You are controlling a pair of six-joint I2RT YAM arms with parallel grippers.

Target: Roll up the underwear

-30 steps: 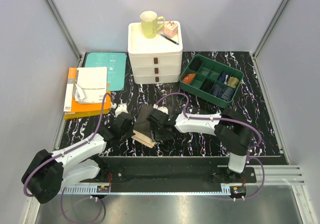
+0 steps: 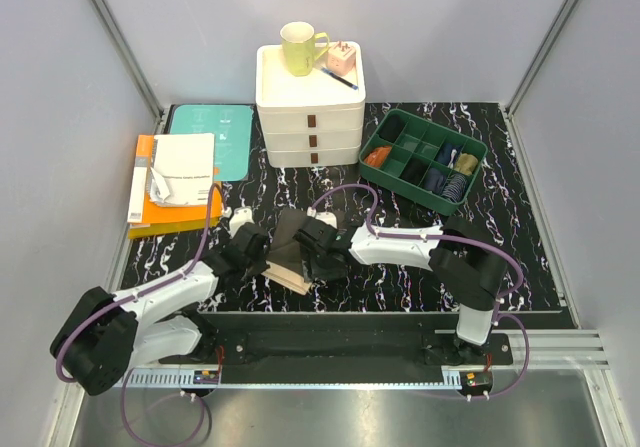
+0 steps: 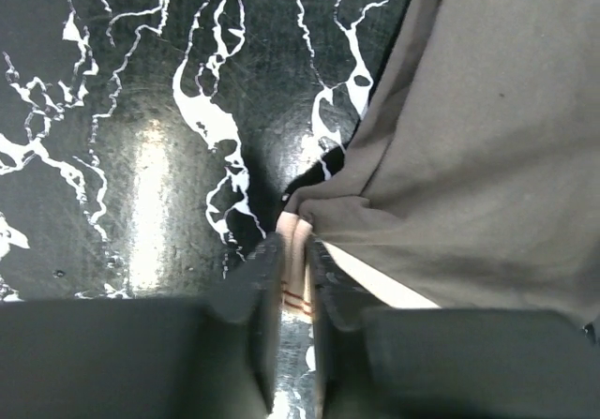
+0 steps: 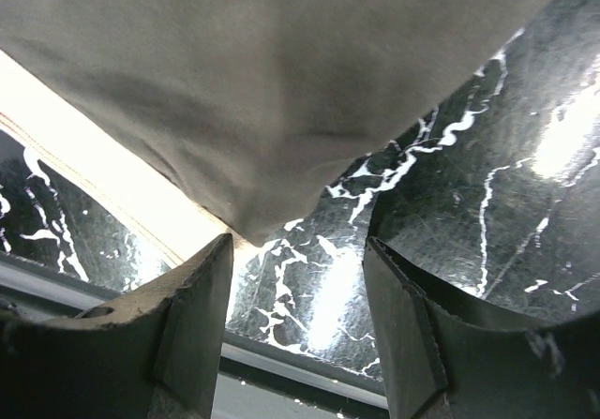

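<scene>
The dark grey underwear (image 2: 289, 229) lies on the black marbled table, its pale waistband (image 2: 288, 278) toward the table's front edge. In the left wrist view, my left gripper has its fingers close together around the left end of the waistband (image 3: 294, 236), where the cloth is bunched. Whether both fingers press on it cannot be told. My right gripper is open at the opposite corner of the underwear (image 4: 234, 110). Its left finger (image 4: 221, 255) overlaps the waistband's end, and bare table shows between the fingers. The right arm hides part of the cloth from above.
A green divided box (image 2: 405, 189) with rolled items stands at the back right. White drawers (image 2: 312, 122) are at the back, with books (image 2: 180, 182) and a teal board (image 2: 228, 132) to their left. Table around the cloth is clear.
My left arm has shifted, its elbow moving up and right in the top view; its gripper has moved only slightly at the waistband's left end. The right arm stays still.
</scene>
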